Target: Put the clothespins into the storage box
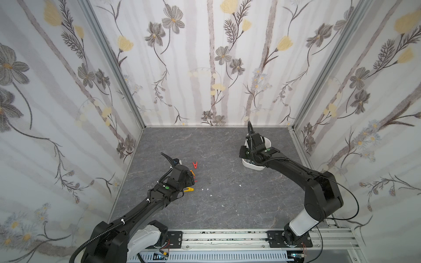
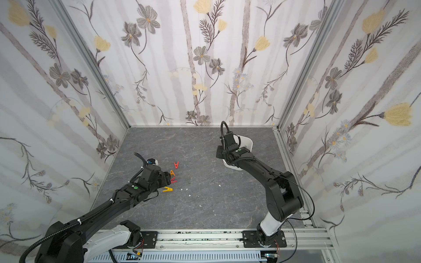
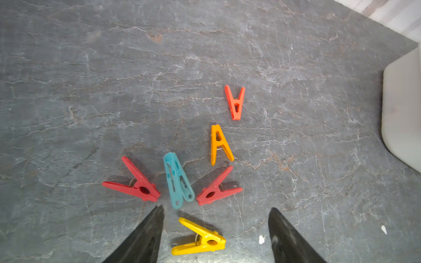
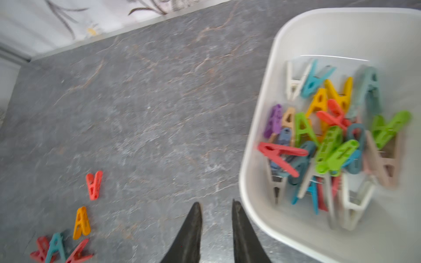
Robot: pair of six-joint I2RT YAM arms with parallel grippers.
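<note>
My left gripper is open above several loose clothespins on the floor panel: an orange-red one [image 3: 236, 105], an orange one [image 3: 220, 142], a teal one [image 3: 177, 179], two red ones [image 3: 140, 186] and a yellow one [image 3: 206, 241]. No clothespin shows between its fingers. My right gripper stands part open, empty, just left of the white storage box [image 4: 254, 192], which holds many coloured clothespins. In the top views the right arm covers much of the box.
The grey surface [image 1: 219, 197] is clear between the loose pins and the box, apart from small white flecks. Patterned walls enclose the back and sides.
</note>
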